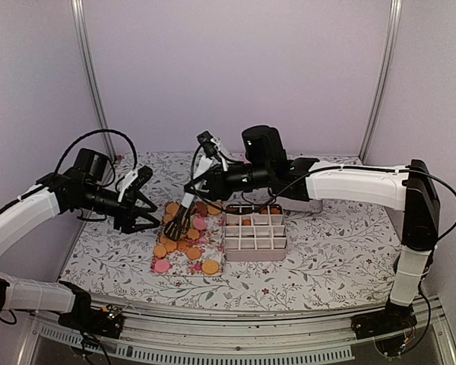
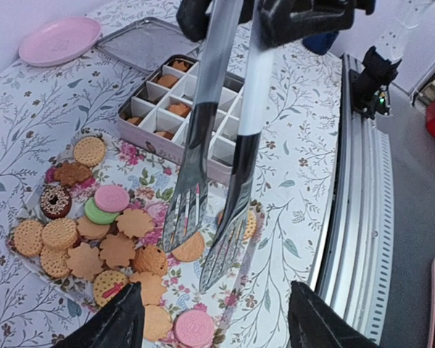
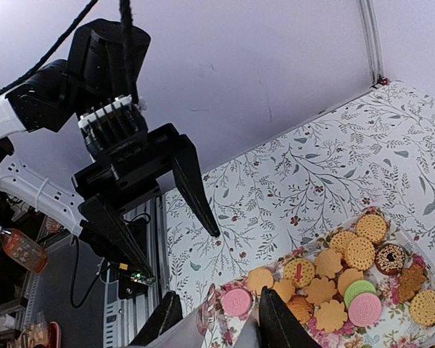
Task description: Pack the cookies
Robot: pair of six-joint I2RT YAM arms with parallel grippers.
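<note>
A floral board of cookies point(image 1: 186, 266) lies left of the compartment box point(image 1: 254, 254), which has cookies in some cells. My right gripper point(image 1: 207, 176) holds slotted tongs point(image 2: 248, 116) whose two blades hang apart over the cookies, near a pink cookie point(image 2: 112, 197) and brown ones. My left gripper point(image 1: 143, 217) hovers at the board's left side, fingers apart with nothing between them. In the right wrist view the tongs' handle fills the bottom between the right fingers, and the blades are hidden.
A pink plate point(image 2: 58, 36) and a grey tray point(image 2: 146, 45) lie behind the box. The table is clear to the right of the box and along the front.
</note>
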